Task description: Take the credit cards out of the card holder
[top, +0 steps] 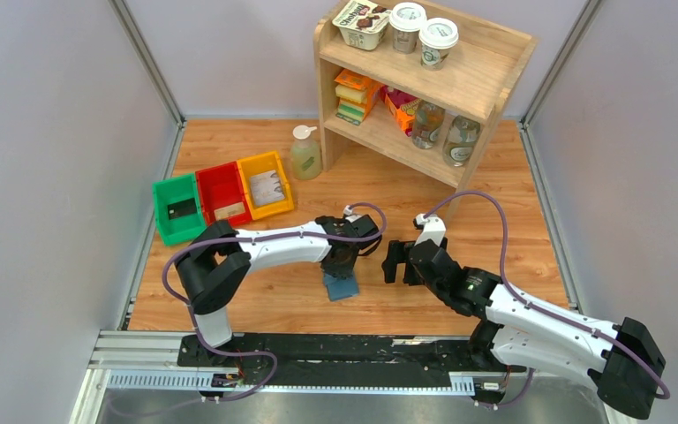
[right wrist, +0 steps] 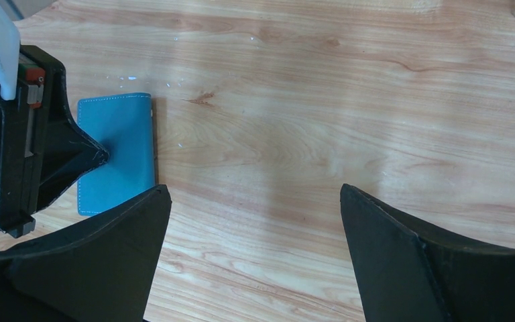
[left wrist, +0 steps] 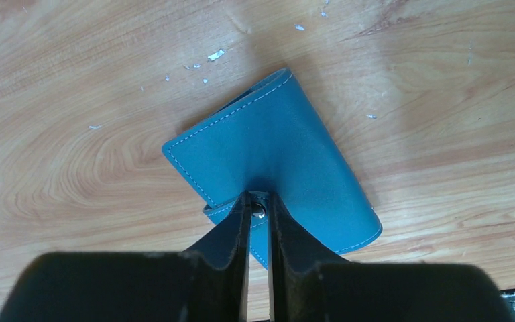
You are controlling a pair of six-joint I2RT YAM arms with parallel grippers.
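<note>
The blue card holder (left wrist: 288, 154) lies folded on the wooden table, its strap snap (left wrist: 258, 210) between the fingertips of my left gripper. The fingers are close together with a narrow gap; whether they grip the strap is unclear. No cards show. In the top view the holder (top: 341, 284) is partly under that gripper. My right gripper stands open to the right of the holder (right wrist: 117, 174), with only bare table between its fingers.
Green, red and yellow bins (top: 221, 181) sit at the back left beside a soap bottle (top: 306, 159). A wooden shelf (top: 433, 84) with cups, packets and bottles stands at the back. Bare table lies around the holder.
</note>
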